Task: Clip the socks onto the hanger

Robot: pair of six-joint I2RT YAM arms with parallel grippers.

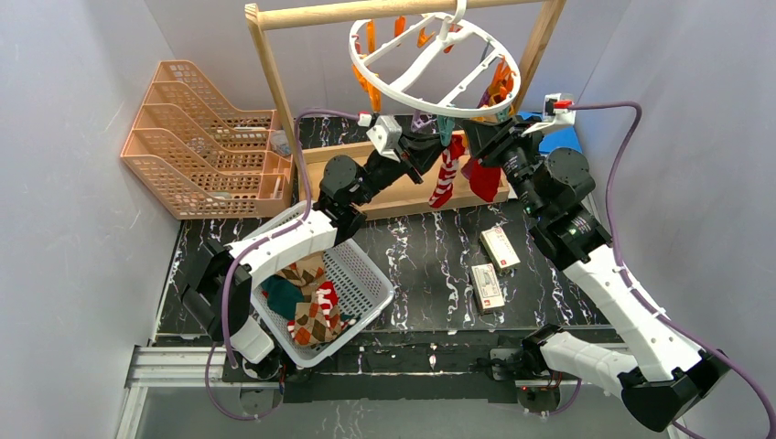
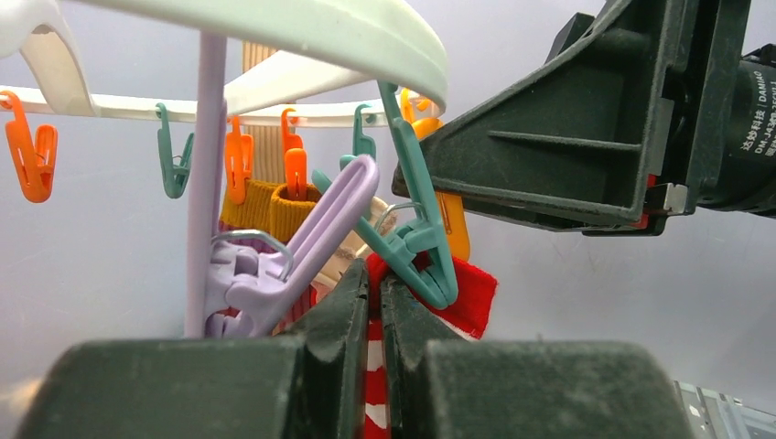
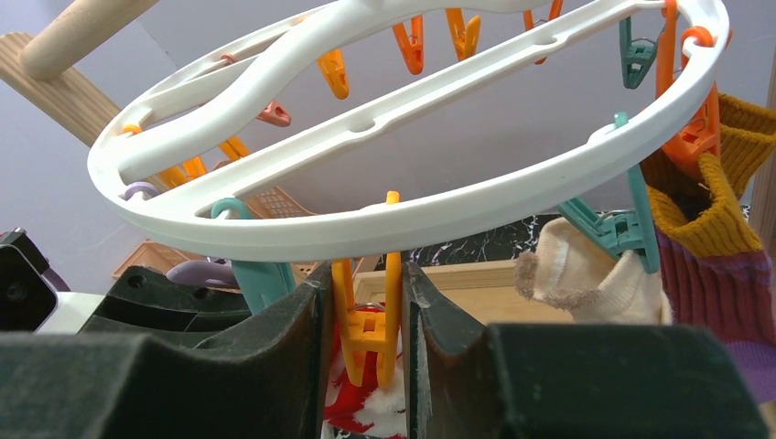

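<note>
The red sock with white stripes (image 1: 446,172) hangs below the near rim of the white round hanger (image 1: 361,69). My left gripper is shut on it near its top, beside a teal clip (image 2: 423,215) and a lilac clip (image 2: 316,238). Whether the teal clip's jaws grip the sock or only lie over it, I cannot tell. On an orange clip (image 3: 368,331) hanging from the rim, my right gripper is shut, one finger on each side; red and white cloth (image 3: 375,402) shows behind and below that clip.
Other socks, one mustard and purple (image 3: 723,219) and one cream (image 3: 595,274), hang at the right of the hanger. Below stand a grey basket with socks (image 1: 371,306), two small boxes (image 1: 487,288) and a wooden tray (image 1: 393,203). Both grippers are close together under the rim.
</note>
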